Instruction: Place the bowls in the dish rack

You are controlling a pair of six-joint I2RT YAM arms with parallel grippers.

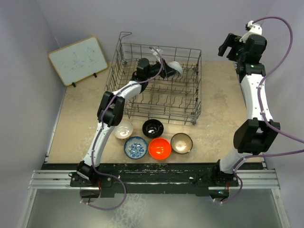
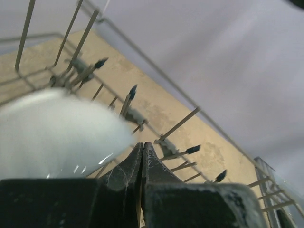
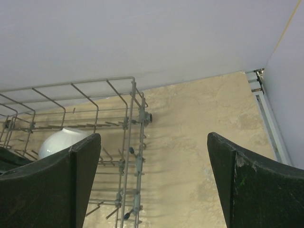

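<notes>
In the dish rack [image 1: 199, 95] at the back, a white bowl [image 1: 176, 66] stands tilted on edge among the tines; it also shows in the left wrist view [image 2: 57, 133] and right wrist view [image 3: 64, 140]. My left gripper [image 1: 167, 71] is shut right beside that bowl, with nothing seen between its fingertips. My right gripper [image 1: 227, 45] is open and empty, high at the back right. In front of the rack lie a cream bowl [image 1: 122, 129], black bowl [image 1: 153, 128], blue patterned bowl [image 1: 136, 147], orange bowl [image 1: 159, 148] and tan bowl [image 1: 181, 142].
A whiteboard [image 1: 71, 59] leans at the back left. The table [image 1: 78, 128] is clear at left and to the right of the rack. Grey walls enclose the back and sides.
</notes>
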